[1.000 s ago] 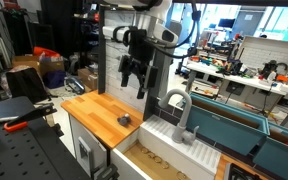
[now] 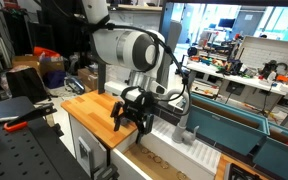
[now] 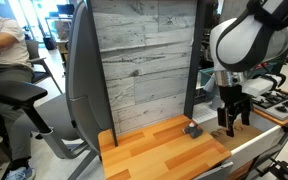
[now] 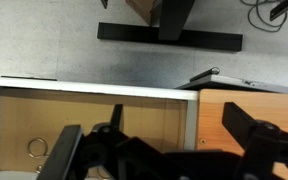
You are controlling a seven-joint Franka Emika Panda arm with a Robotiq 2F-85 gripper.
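My gripper [image 2: 124, 128] points down, low over the front of the wooden worktop and the open drawer [image 2: 154, 163]. Its fingers stand apart in exterior view 2, where the gripper [image 3: 235, 128] hangs to the right of a small grey metal object [image 3: 192, 130] on the wooden worktop [image 3: 149, 148]. In exterior view 1 the arm partly covers that object. Dark fingers spread across the bottom of the wrist view, and I see nothing held between them. Brass-coloured rings [image 4: 37, 147] lie on the drawer's brown floor in that view.
A grey faucet [image 2: 191, 128] rises beside the drawer, partly behind the arm. Long dark-green boxes [image 2: 229, 133] line the back. At the left stands a black table [image 2: 29, 150]. Bare worktop [image 2: 89, 107] lies left of the gripper.
The arm has come down steadily from well above the worktop to low beside the drawer. It now covers part of the small metal object and the faucet.
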